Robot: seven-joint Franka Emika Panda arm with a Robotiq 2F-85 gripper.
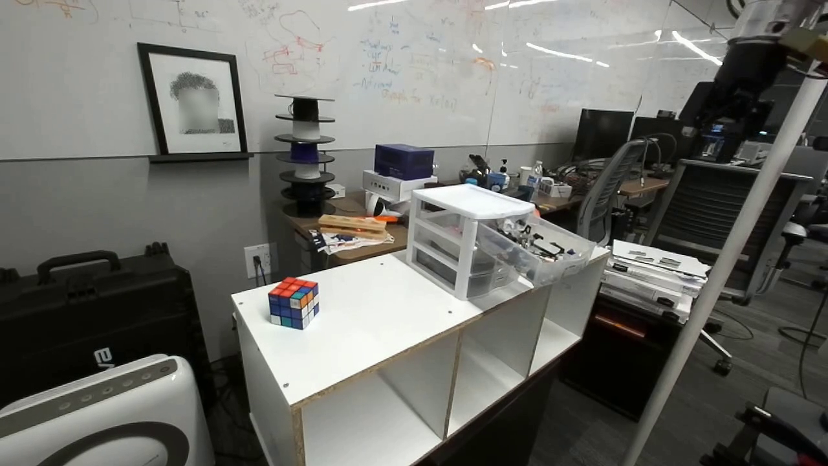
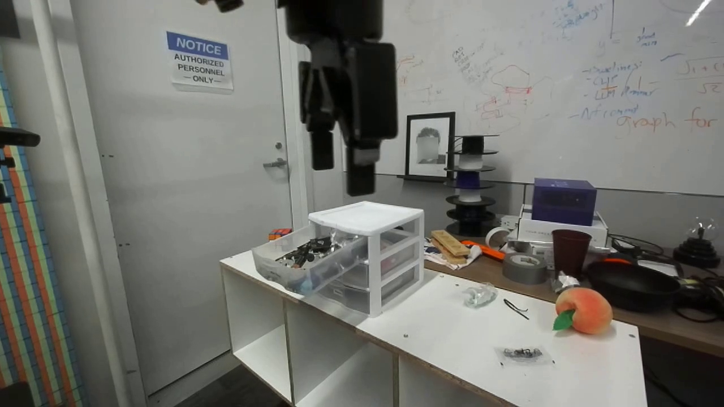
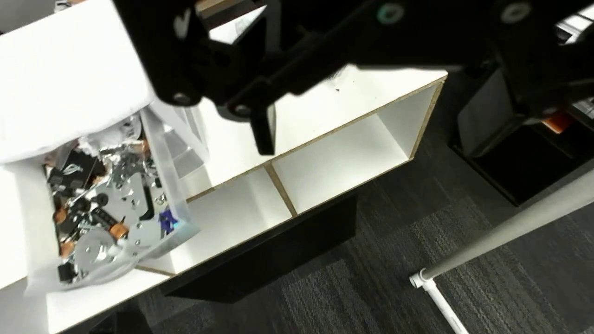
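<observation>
My gripper (image 2: pixel 342 163) hangs high above the white shelf unit, its fingers pointing down. In the wrist view the gripper is open, with a wide gap between its fingers and nothing held. A white-framed drawer unit (image 2: pixel 366 216) stands on the shelf unit. Its clear top drawer (image 3: pixel 161 158) is pulled out and full of small mixed parts. A Rubik's cube (image 1: pixel 294 303) sits on the bare white top on one side of the drawers. On the other side are a peach (image 2: pixel 589 312), a crumpled clear wrapper (image 2: pixel 480 294) and a small bag of dark parts (image 2: pixel 522 355).
A thin black item (image 2: pixel 516 308) lies near the peach. Behind the shelf, a desk holds a black pan (image 2: pixel 631 284), a dark red cup (image 2: pixel 568 251) and a tape roll (image 2: pixel 524 268). A white pole (image 1: pixel 710 272) rises in front of the shelf.
</observation>
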